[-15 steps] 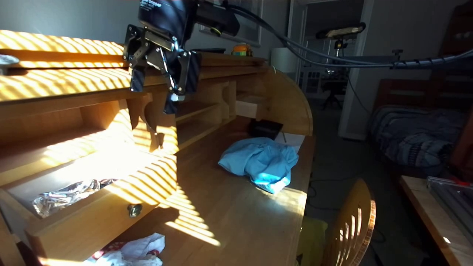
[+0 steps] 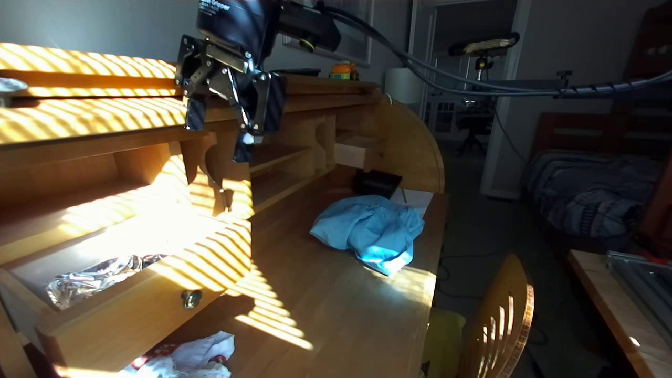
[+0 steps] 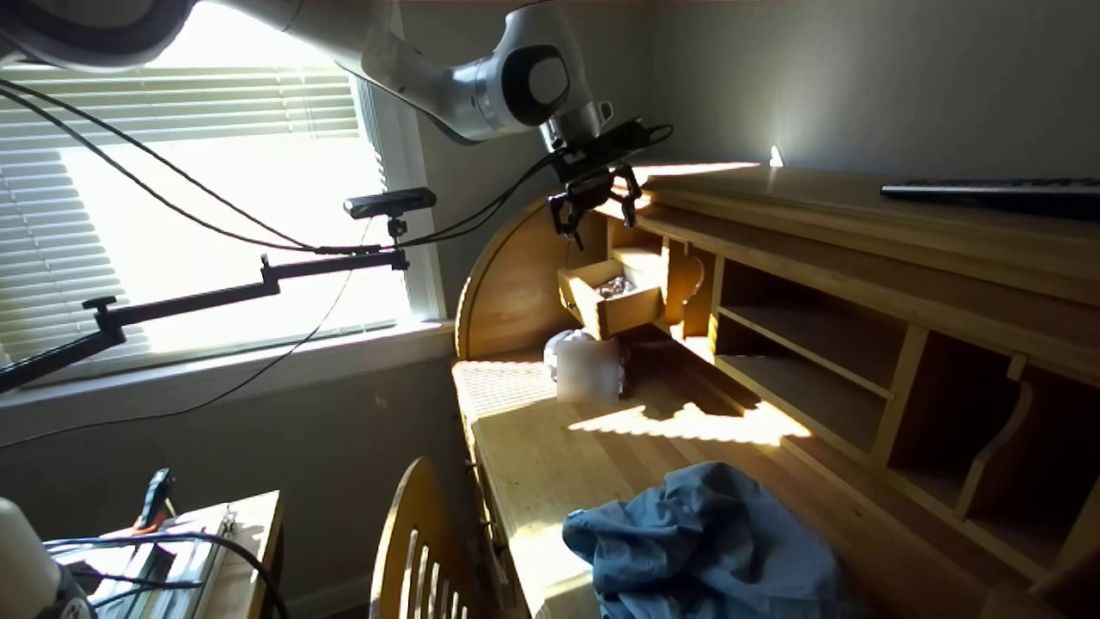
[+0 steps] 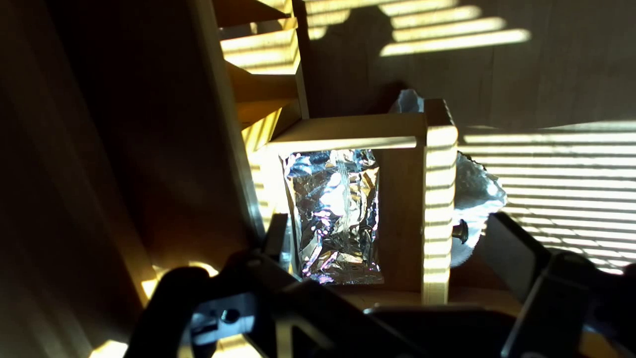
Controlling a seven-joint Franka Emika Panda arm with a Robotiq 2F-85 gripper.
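My gripper (image 2: 217, 139) hangs in the air above the desk's small drawer, its fingers spread wide with nothing between them. In the wrist view the drawer's front (image 4: 439, 209) is pulled out from the desk, and a crinkled silver foil packet (image 4: 337, 221) lies inside it. The same drawer (image 3: 631, 309) with the packet shows below the gripper (image 3: 606, 235) in exterior view 2. A round metal knob (image 2: 191, 298) sits on the drawer's face. On the desktop under the drawer rests a crumpled white-and-red cloth or wrapper (image 2: 205, 354), partly hidden by the drawer.
A blue cloth (image 2: 371, 230) lies bunched on the desktop (image 2: 315, 302), whose middle is clear. Shelves and cubbies (image 3: 804, 330) line the desk's back under a top ledge (image 2: 94, 119). A wooden chair (image 2: 504, 315) stands in front. Striped sunlight makes parts glare.
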